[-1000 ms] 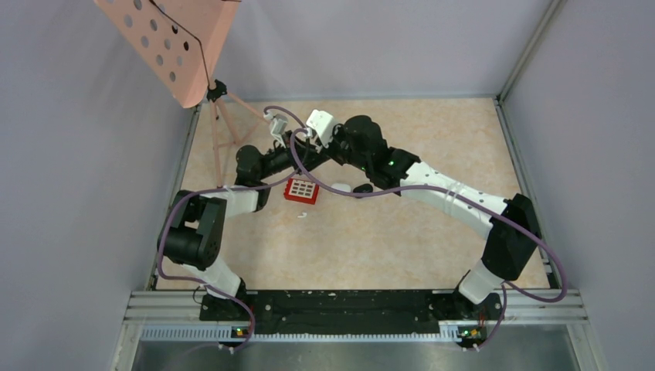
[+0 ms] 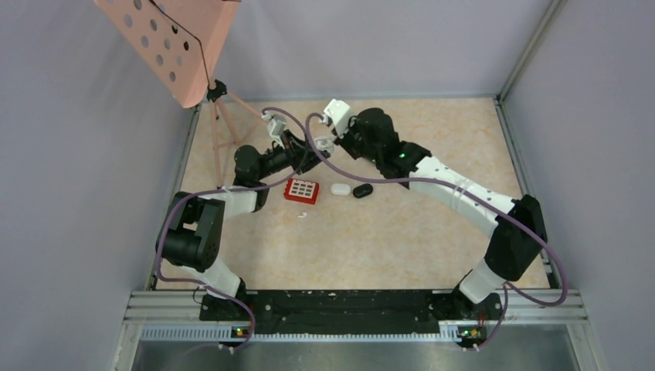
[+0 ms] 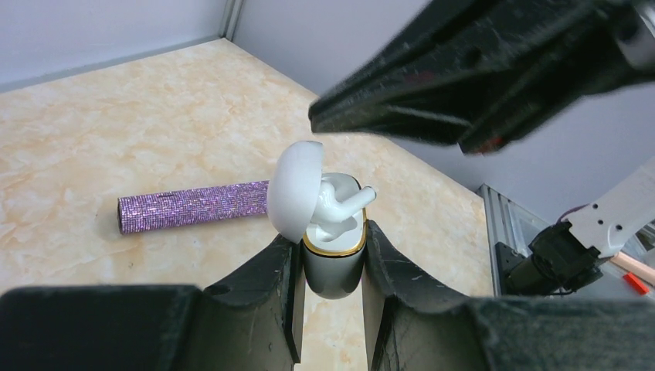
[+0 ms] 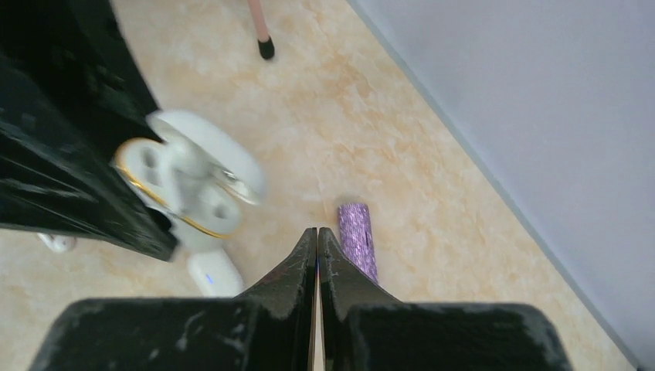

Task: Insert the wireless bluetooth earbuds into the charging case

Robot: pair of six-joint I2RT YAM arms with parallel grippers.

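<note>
My left gripper is shut on the white charging case [image 3: 333, 270], held upright above the table with its lid open; a white earbud [image 3: 346, 202] sits in it, stem sticking out sideways. My right gripper is shut with nothing between its fingers, just to the right of the case and raised. In the right wrist view the case [image 4: 205, 216] is blurred at left. Another white earbud [image 2: 302, 215] lies on the table below the red tray.
A red gridded tray [image 2: 301, 191], a white oval object [image 2: 341, 188] and a black oval case [image 2: 362, 190] lie mid-table. A purple glittery cylinder [image 3: 189, 207] lies behind. A pink stand [image 2: 218, 124] is at the back left. The front table area is clear.
My right gripper has moved to the right and toward the back, away from the case, uncovering it in the top view. The left arm is nearly still.
</note>
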